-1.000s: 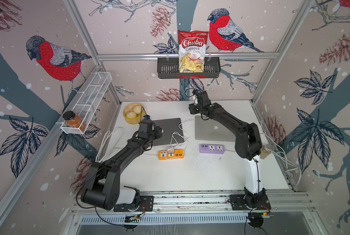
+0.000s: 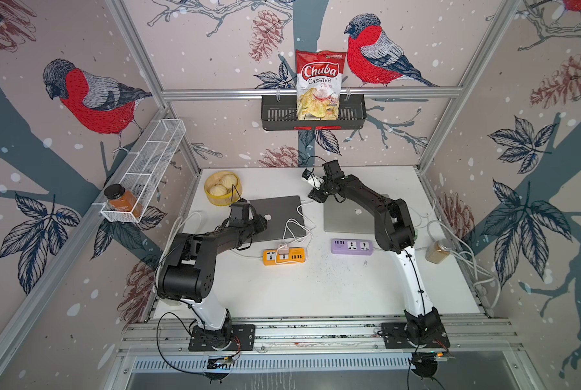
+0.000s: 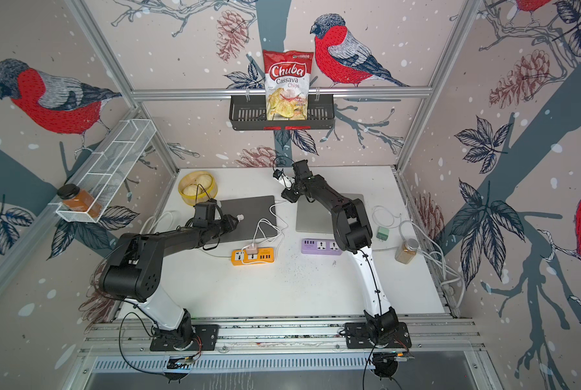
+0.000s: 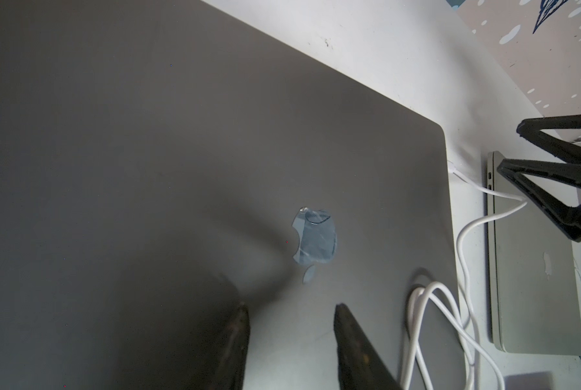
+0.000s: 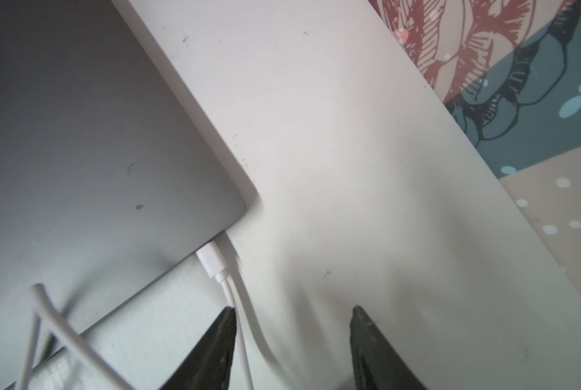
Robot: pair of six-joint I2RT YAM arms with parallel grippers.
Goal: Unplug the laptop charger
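The dark grey laptop (image 2: 280,211) lies left of the silver laptop (image 4: 530,299). A white charger connector (image 5: 212,258) is plugged into the dark laptop's edge, just beyond my right gripper, which is open above the table with nothing between its fingers. My left gripper is open and empty over the dark laptop's lid, near its logo (image 4: 314,237). The charger's adapter (image 3: 252,248) sits in the orange power strip (image 3: 261,256), with white cable looped on the laptop's right side.
A purple power strip (image 2: 350,247) lies in front of the silver laptop. A yellow bowl (image 2: 210,195) of round items is at back left, a jar (image 2: 437,252) at front right. The front middle table (image 2: 329,286) is clear.
My right gripper has come lower and left toward the dark laptop's back right corner. The left arm's rear joints have risen and folded, its gripper staying over the laptop.
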